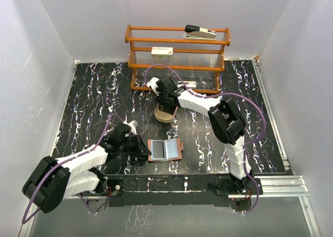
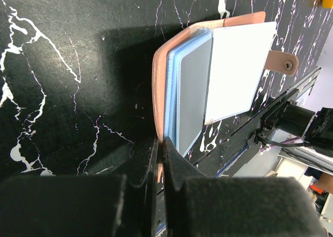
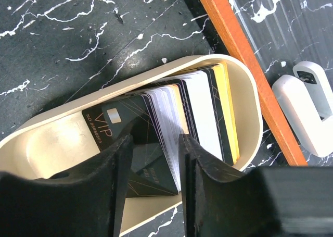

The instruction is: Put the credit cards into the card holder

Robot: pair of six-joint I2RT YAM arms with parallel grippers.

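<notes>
The tan card holder (image 1: 177, 148) lies opened out at the table's front. My left gripper is shut at its left edge, and a thin strip of the tan cover (image 2: 159, 166) shows between the fingers. Blue-edged sleeves stand inside the holder, with a grey pocket and a white page (image 2: 239, 65). Farther back, a cream box (image 3: 57, 148) holds several cards: a black VIP card (image 3: 138, 143) leaning in front, white ones (image 3: 203, 109) and a yellow one behind. Over it my right gripper stands open, its fingers apart above the leaning black card and white card edges.
Behind the box stands a wooden rack (image 1: 177, 67) with a stapler (image 1: 200, 33) and a small white-green box (image 1: 162, 52). A white item (image 3: 307, 109) sits at its lowest level. The dark marble table is clear at left and right.
</notes>
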